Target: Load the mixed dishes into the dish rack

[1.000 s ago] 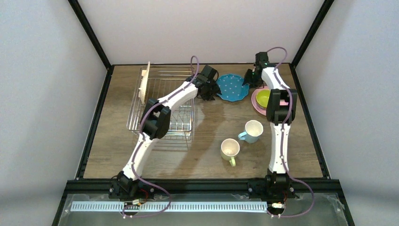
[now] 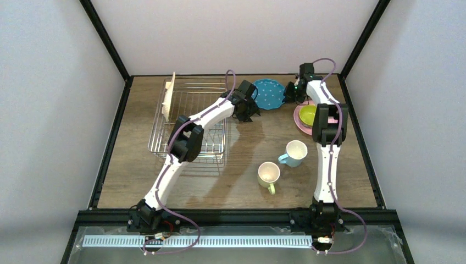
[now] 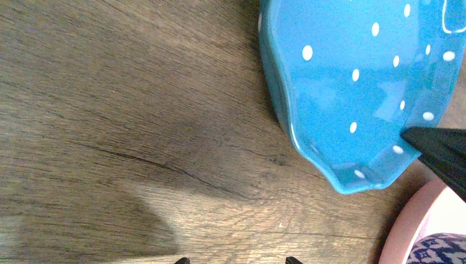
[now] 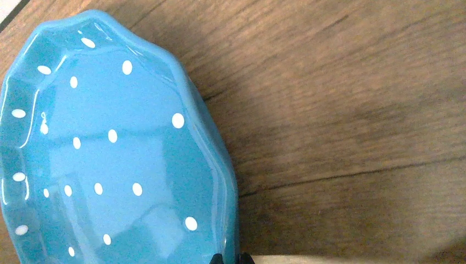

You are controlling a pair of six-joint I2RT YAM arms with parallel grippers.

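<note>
A blue scalloped dish with white dots (image 2: pixel 267 91) is at the back centre. My right gripper is shut on its rim; in the left wrist view its black finger overlaps the dish's edge, and the dish looks tilted. My left gripper stands open over bare table left of the dish, nothing between its fingers. The wire dish rack (image 2: pixel 156 149) holds an upright cream plate (image 2: pixel 167 99) at its left. A yellow-green bowl (image 2: pixel 306 113) sits on a pink plate (image 2: pixel 301 127) at right, partly hidden by the right arm.
A light blue mug (image 2: pixel 293 159) and a pale green mug (image 2: pixel 264 177) stand at the front right of the rack. Bare table lies between rack and mugs. The frame and walls border the workspace.
The blue dish has shifted slightly and narrowed in the top view.
</note>
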